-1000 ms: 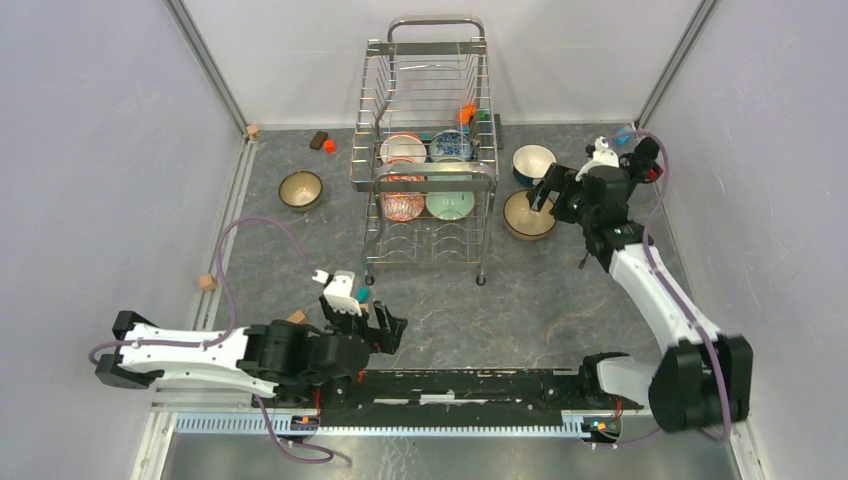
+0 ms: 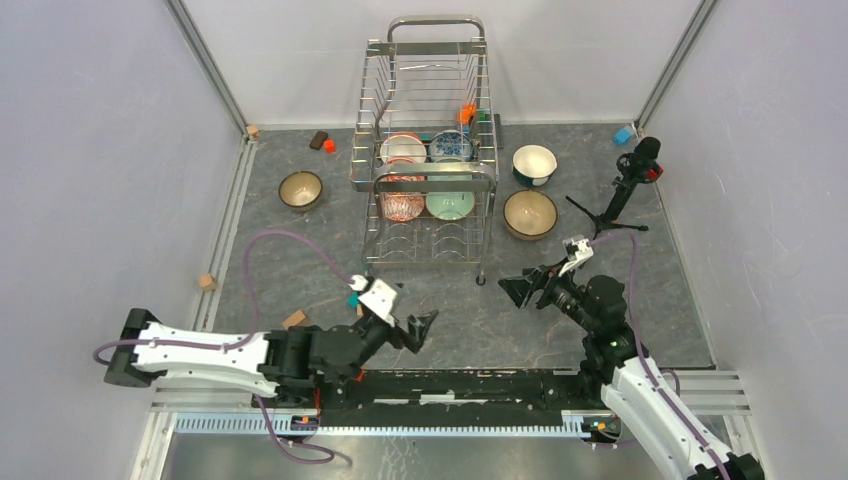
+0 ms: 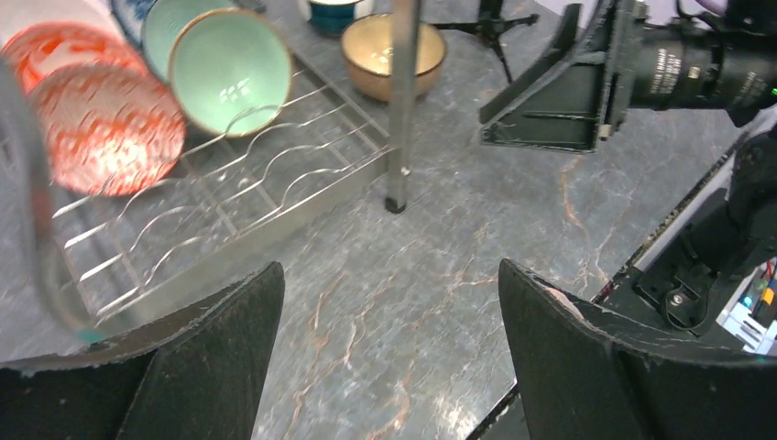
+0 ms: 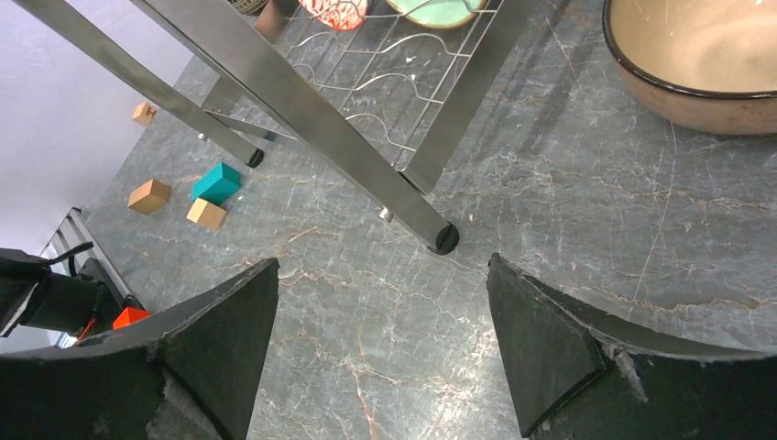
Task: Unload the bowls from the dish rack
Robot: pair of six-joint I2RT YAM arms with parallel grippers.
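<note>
The metal dish rack (image 2: pixel 370 185) stands at the back centre. On its lower level, red-patterned bowls (image 2: pixel 403 207) sit at left, with a green bowl (image 2: pixel 450 206) and a blue-patterned bowl (image 2: pixel 450 146) at right. Outside it on the table are a tan bowl (image 2: pixel 529 214) and a dark blue bowl with white inside (image 2: pixel 535 164) at right, and a brown bowl (image 2: pixel 300 190) at left. In front of the rack, my left gripper (image 2: pixel 424 333) is open and empty. My right gripper (image 2: pixel 518 290), also open and empty, is in front of the tan bowl, beyond the rack's right front leg.
A black tripod stand (image 2: pixel 625 190) occupies the right back. Small blocks, among them a teal block (image 4: pixel 217 183), lie left of the rack's front. The rack's front legs reach down to the table. Grey table (image 2: pixel 470 340) between the grippers is bare.
My right gripper has drawn back from over the tan bowl toward the front. My left gripper moved right, ending nearer the centre. The bowls have not moved.
</note>
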